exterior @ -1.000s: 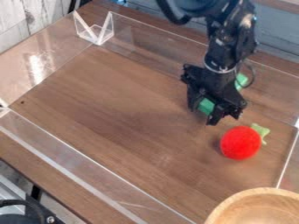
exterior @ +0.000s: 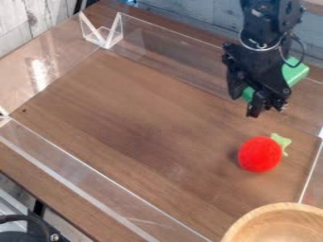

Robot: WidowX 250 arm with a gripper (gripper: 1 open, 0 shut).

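My black gripper [exterior: 252,90] is at the upper right of the camera view, above the wooden tray's back right part, shut on a green object [exterior: 289,76] that shows behind and right of the fingers. A red toy tomato [exterior: 259,154] with a green top lies on the wood below the gripper, apart from it. The fingertips are dark and partly hide the green object.
A wooden bowl [exterior: 284,227] sits at the bottom right. Clear plastic edges border the wooden surface [exterior: 127,132], with a clear bracket at the back left. The middle and left of the surface are bare.
My gripper has moved up and to the right, toward the back, with the green object moving along in it. The tomato and bowl have stayed in place.
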